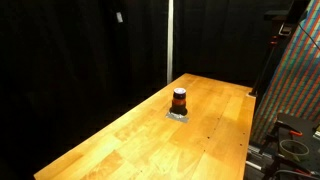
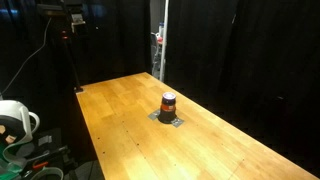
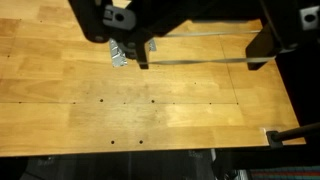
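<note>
A dark can (image 1: 179, 98) with a reddish-orange band and a pale top stands upright near the middle of the wooden table. The same can (image 2: 168, 104) shows in exterior view 2, with silvery tape (image 2: 178, 122) on the tabletop at its base. My gripper is open in the wrist view, its dark fingers wide apart at the top, with only bare table visible between them. A thin pale strip (image 3: 195, 62) spans across in front of the fingers. Silvery tape (image 3: 118, 55) appears beside the left finger; the can itself cannot be made out there.
The wooden table (image 1: 205, 140) is otherwise bare and has small dark holes. Dark curtains hang behind it. Beyond the table's edge stand a thin dark post (image 2: 68, 55) and, at the lower left, some cluttered equipment (image 2: 30, 150).
</note>
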